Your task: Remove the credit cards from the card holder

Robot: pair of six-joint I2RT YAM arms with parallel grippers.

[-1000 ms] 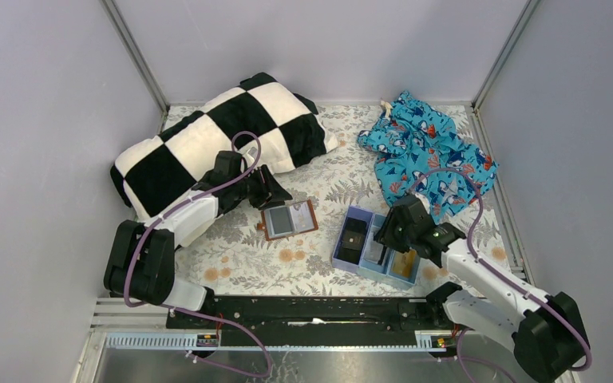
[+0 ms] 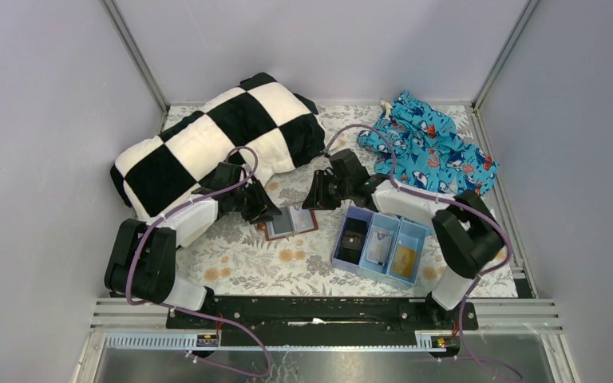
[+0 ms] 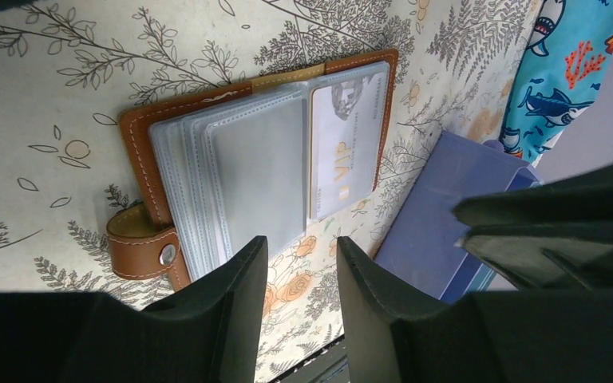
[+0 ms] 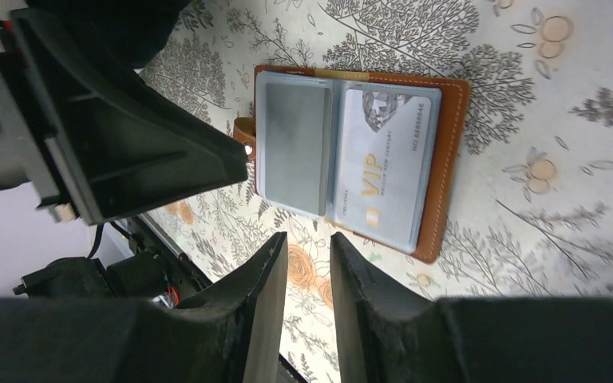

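The brown card holder (image 2: 294,233) lies spread open on the table between my two grippers. Its clear sleeves (image 3: 259,159) fill one side, and a white VIP card (image 4: 383,155) sits in a sleeve on the other. My left gripper is part open above the sleeved side, nothing between its fingers. Over at the VIP card's side, my right gripper stands open and empty, above the table. The holder's snap strap (image 3: 145,249) sticks out at the left.
A divided blue-purple box (image 2: 367,270) stands to the right, with a black item (image 2: 353,239), a white card (image 2: 379,246) and a yellow card (image 2: 404,260) in its compartments. Behind are a checkered cushion (image 2: 231,120) and a blue patterned cloth (image 2: 423,148).
My right gripper has come from over the box leftward to the card holder's right side. The left gripper has shifted slightly forward and left, lower over the holder's sleeves.
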